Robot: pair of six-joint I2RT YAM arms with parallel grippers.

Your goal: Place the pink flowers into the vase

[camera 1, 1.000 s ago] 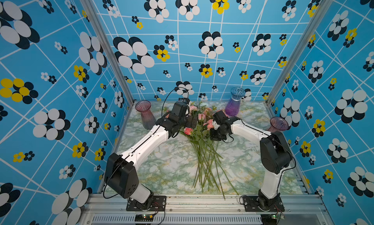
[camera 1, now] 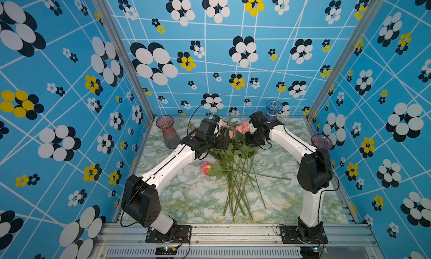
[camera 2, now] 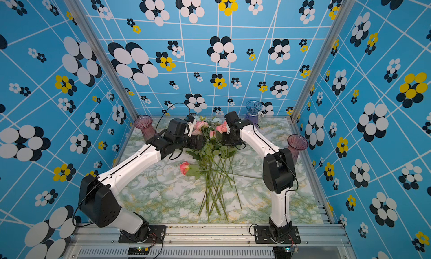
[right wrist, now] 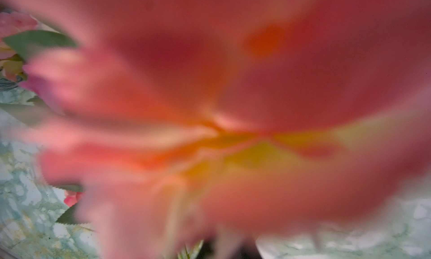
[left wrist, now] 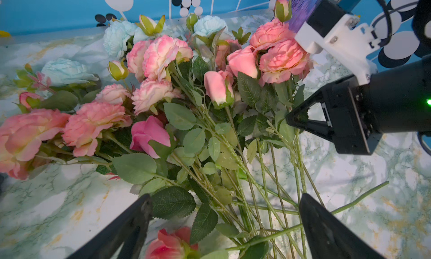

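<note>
Pink flowers (left wrist: 159, 57) lie bunched at the back middle of the table, their green stems (left wrist: 251, 187) running toward the front. Over the bunch, my left gripper is open, with leaves and stems in view beyond its gap. My right gripper is shut at the bunch's right side, its tips against stems and leaves; whether a thin stem is between them is unclear. A pink bloom (right wrist: 269, 93) fills the right wrist view, hiding those fingers. A separate pink rose (camera 1: 206, 168) lies in front, its stem crossing the others.
A pink vase (camera 1: 168, 133) stands at the back left, a blue-purple vase (camera 1: 273, 108) behind the right arm, and another purple vase (camera 1: 322, 142) at the right, partly hidden. Pale blue flowers (left wrist: 67, 72) lie among the pink. The front left and front right table are clear.
My right gripper has moved toward the back and now covers part of the blue-purple vase. The separate rose slid forward and left, its stem swinging to the right. The left arm barely moved.
</note>
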